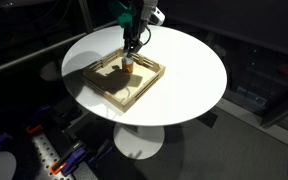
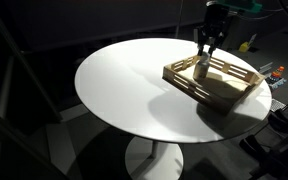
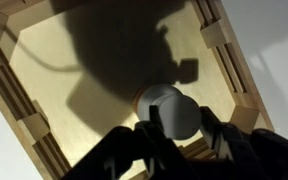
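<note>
A small bottle with a white cap and an orange label [image 1: 129, 68] is upright inside the shallow wooden tray [image 1: 127, 105]. My gripper [image 1: 132, 52] points down over it and is shut on its top. From the wrist, the round pale cap [image 3: 180, 118] sits between the two dark fingers. The second exterior view has the bottle [image 2: 201, 68] near the tray's left side, just under the gripper [image 2: 205, 52]. Whether its base touches the tray floor, I cannot tell.
Slatted walls [image 3: 22, 108] surround the tray, whose floor is otherwise bare apart from shadows. The round white table [image 1: 194, 85] is clear to the right of the tray. Dark equipment stands on the floor at the lower left of the first exterior view.
</note>
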